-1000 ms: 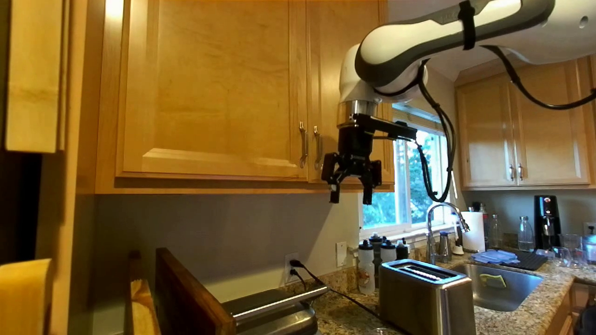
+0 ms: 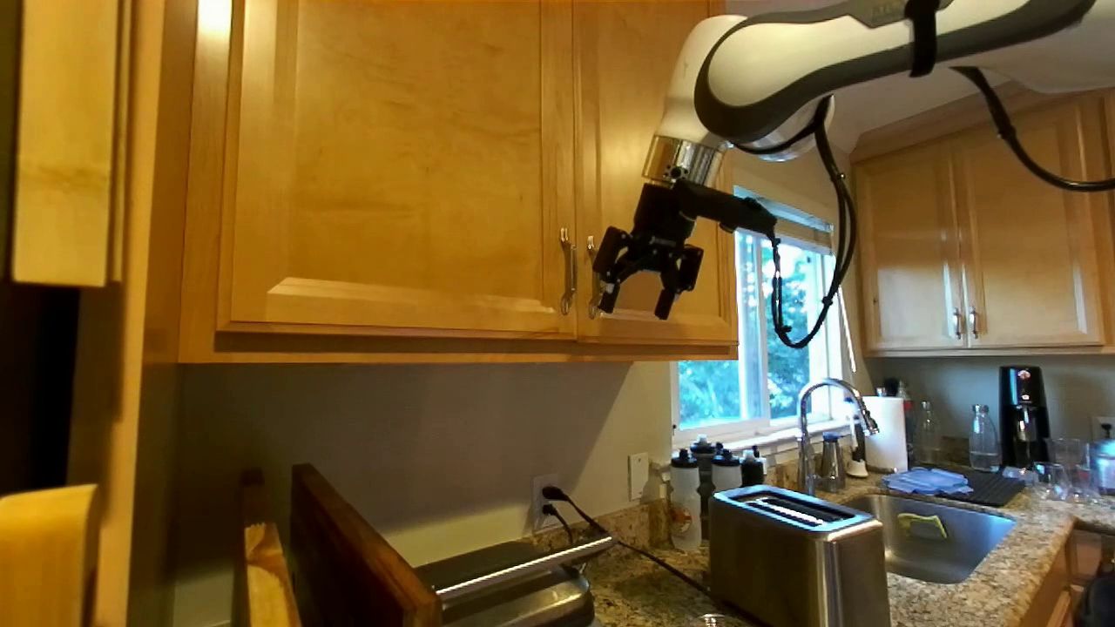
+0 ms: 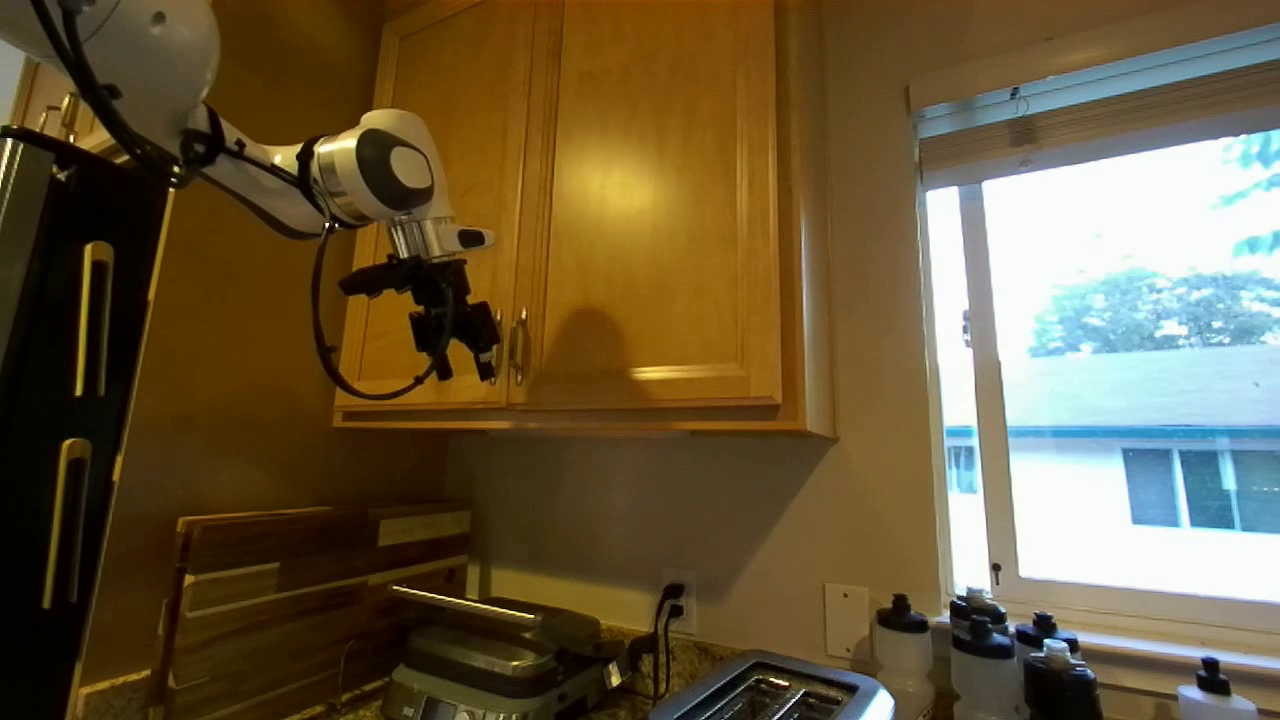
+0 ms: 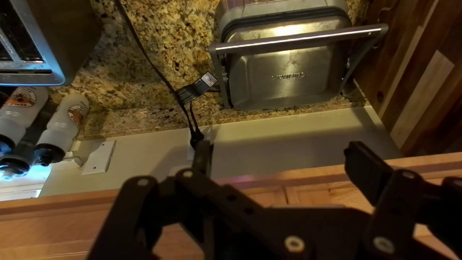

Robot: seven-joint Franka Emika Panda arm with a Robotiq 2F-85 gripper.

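My gripper [image 2: 635, 306] hangs open in the air in front of the wooden upper cabinet [image 2: 408, 167], with nothing between its fingers. In exterior view 1 it overlaps the right door's handle [image 2: 592, 277]; the left door's handle [image 2: 567, 272] stands clear beside it. Exterior view 2 has the gripper [image 3: 465, 370] just left of the handles, and a door handle [image 3: 519, 346] shows plainly there. Both cabinet doors are closed. In the wrist view, the fingers [image 4: 368, 171] are spread wide over the cabinet's lower edge; whether they touch it cannot be told.
On the counter below are a steel Cuisinart grill [image 4: 286, 78], a toaster [image 2: 800, 554] and several bottles [image 2: 685, 496]. Wooden boards [image 3: 312, 600] lean at the grill's side. A black power cord [image 4: 147, 60] crosses the counter. Air under the cabinet is free.
My gripper has risen and tilted, its fingertips swinging left toward the cabinet handles in exterior view 1. The doors and counter items have not moved.
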